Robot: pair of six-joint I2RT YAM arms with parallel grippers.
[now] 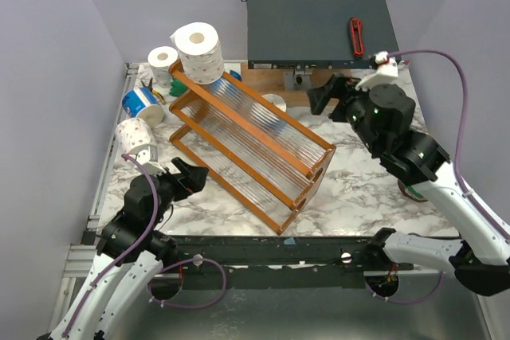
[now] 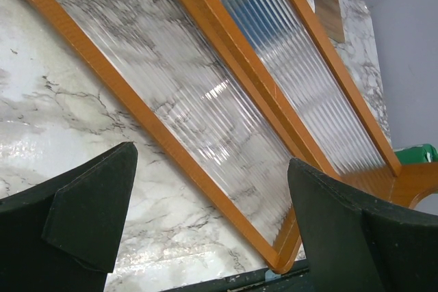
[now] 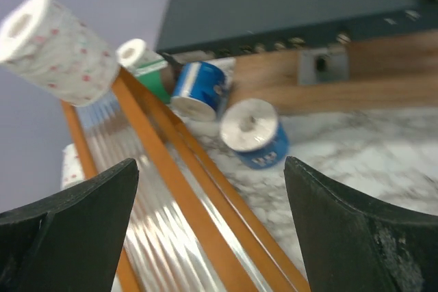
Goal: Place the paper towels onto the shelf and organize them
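Observation:
A wooden shelf with clear ribbed panels (image 1: 263, 142) lies slantwise across the marble table. A white patterned paper towel roll (image 1: 199, 57) stands on its upper-left end, also seen as the roll (image 3: 58, 49) in the right wrist view. My left gripper (image 1: 190, 177) is open and empty beside the shelf's lower left. My right gripper (image 1: 323, 93) is in the air right of the shelf's top, its fingers apart with nothing between. A blue-labelled roll (image 3: 253, 145) stands behind the shelf.
More rolls line the left side: a white one (image 1: 162, 65), a blue one (image 1: 139, 105) and a patterned one (image 1: 134, 134). A dark panel (image 1: 311, 25) holding a red cutter (image 1: 356, 37) is at the back. The marble at right is largely clear.

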